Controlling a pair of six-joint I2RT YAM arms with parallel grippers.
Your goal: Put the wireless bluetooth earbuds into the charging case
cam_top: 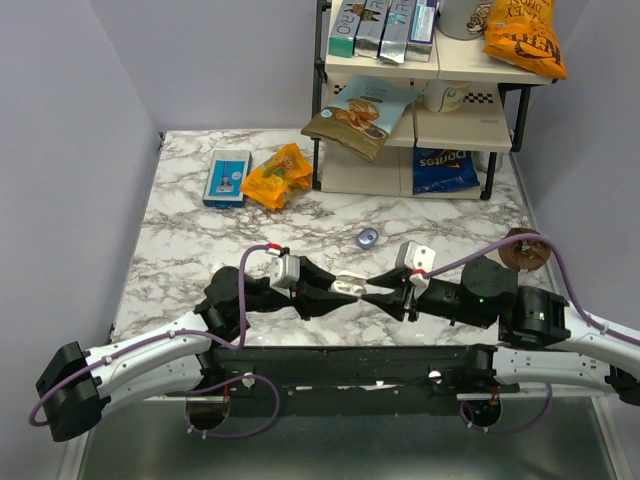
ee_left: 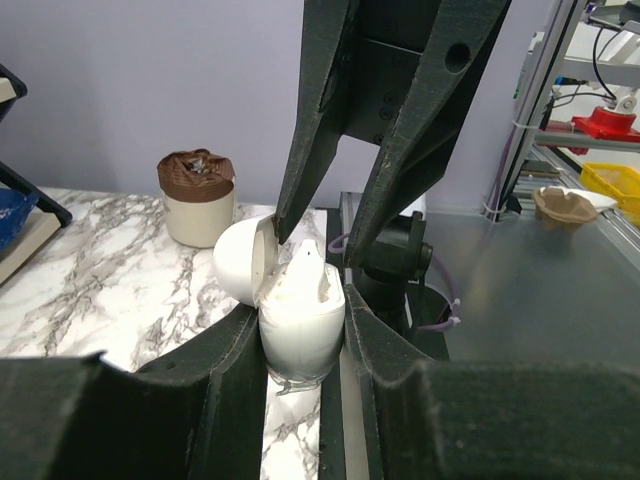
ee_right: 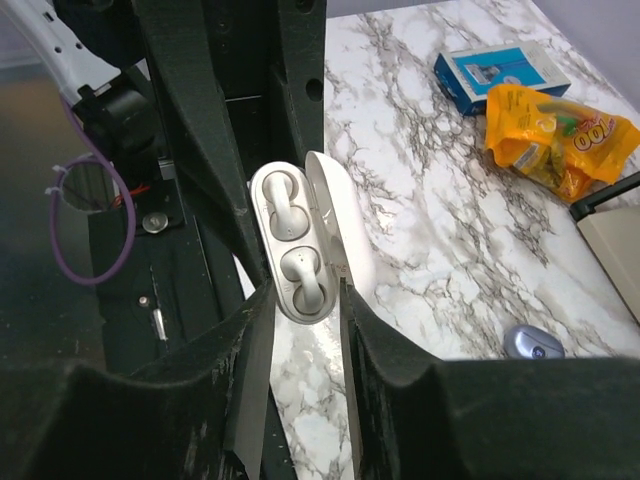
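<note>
The white charging case (cam_top: 349,285) is held between the arms, lid raised, with my left gripper shut on it. In the right wrist view both earbuds (ee_right: 282,205) sit in the case's (ee_right: 315,245) two hollows, their white stems showing. My right gripper (cam_top: 385,296) is part open just right of the case, its dark fingertips close beside it. In the left wrist view those fingertips stand above the case at its upper edge; whether they touch it I cannot tell.
A small grey-blue object (cam_top: 367,237) lies on the marble counter (cam_top: 190,250) behind the case. A blue box (cam_top: 226,178), an orange bag (cam_top: 276,178) and a laden shelf rack (cam_top: 460,130) stand at the back. The middle counter is mostly clear.
</note>
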